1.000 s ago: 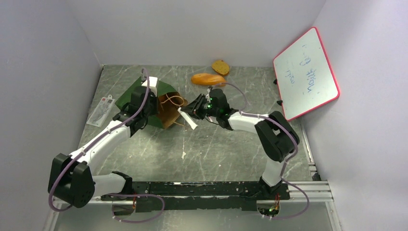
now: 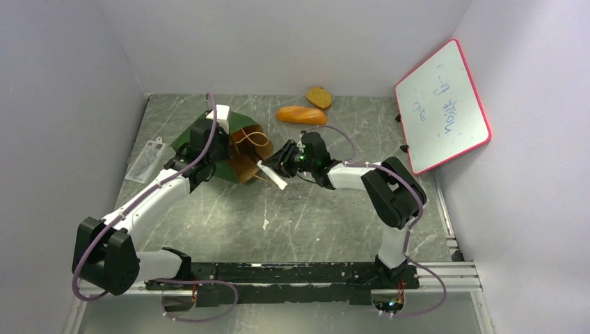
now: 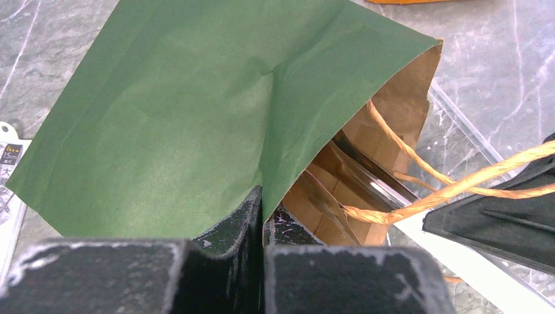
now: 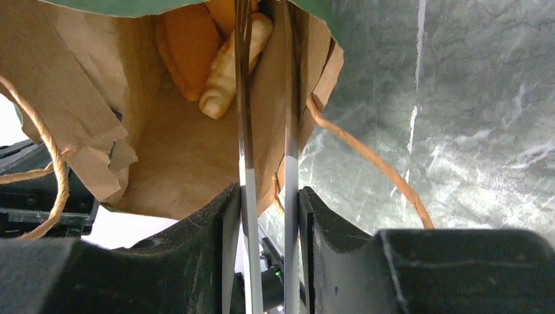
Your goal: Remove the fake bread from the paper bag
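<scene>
The green paper bag [image 2: 182, 136] lies on its side with its brown mouth toward the right. My left gripper is shut on the bag's upper rim. Inside, in the right wrist view, rest an orange-brown bread piece [image 4: 190, 52] and a paler knobbly roll [image 4: 219, 91], with part of another orange piece [image 4: 222, 14] behind. My right gripper stands open. Between its spread fingers run the two arms of the metal tongs [image 4: 247, 183], whose tips reach into the bag and partly cover the roll; the tips' ends are hidden.
A long bread loaf [image 2: 300, 115] and a round brown bread piece [image 2: 319, 97] lie at the back. Twisted rope handles [image 3: 458, 186] cross the bag's mouth. A whiteboard [image 2: 443, 104] leans at the right. The front of the table is free.
The left arm moved only slightly.
</scene>
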